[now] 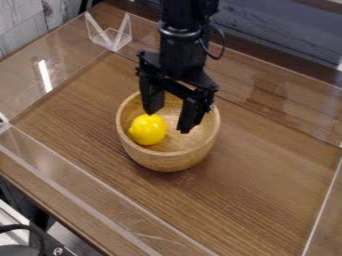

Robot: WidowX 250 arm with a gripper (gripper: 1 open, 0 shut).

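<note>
My black gripper (174, 100) hangs over a round wooden bowl (187, 155), its fingers spread open with nothing seen between them. The left finger comes down above a yellow lemon that sits in the left part of the bowl. The right finger is over the bowl's right side.
A clear wire or plastic holder (112, 31) stands at the back left, near the wall. The wooden table (261, 195) is bare to the right and front. A black cable lies at the bottom left.
</note>
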